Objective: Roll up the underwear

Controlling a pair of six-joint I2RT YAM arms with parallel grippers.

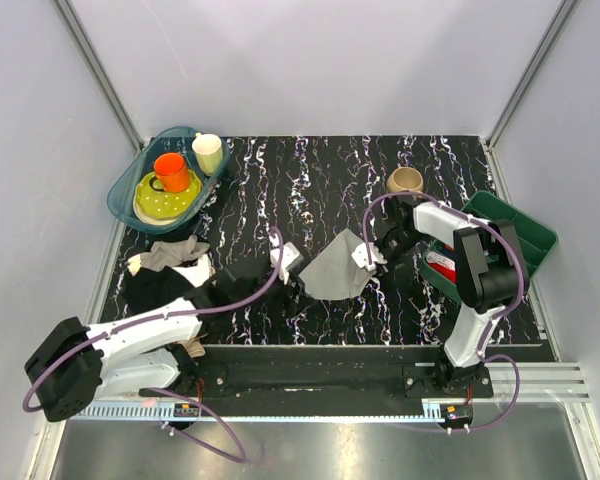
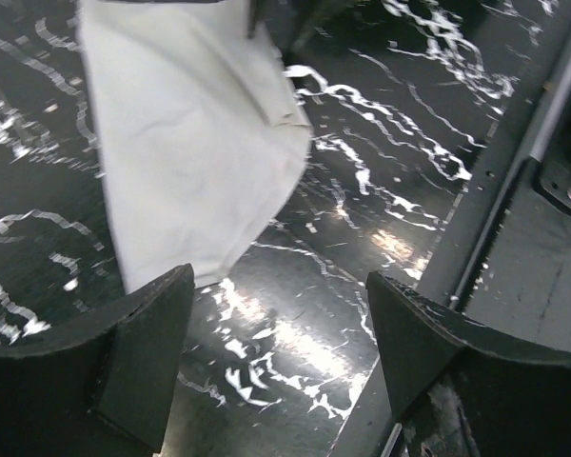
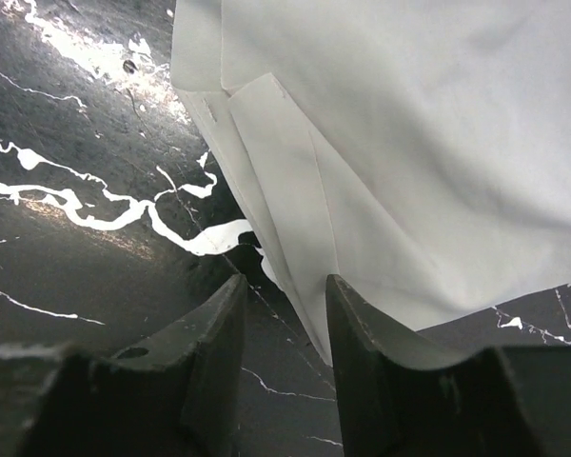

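Observation:
The grey underwear (image 1: 329, 267) lies spread on the black marbled table, one edge folded over as a narrow flap (image 3: 295, 171). My right gripper is over its right edge, fingers apart, one above the folded strip and the other above bare table. My left gripper hovers near the lower left corner of the cloth, fingers apart with nothing between them; in the top view it sits left of the cloth (image 2: 181, 124).
A blue bin (image 1: 125, 200) with mugs and plates stands at back left, dark and beige garments (image 1: 155, 288) below it. A green bin (image 1: 530, 232) and a tan bowl (image 1: 405, 178) are at right. The table's middle back is clear.

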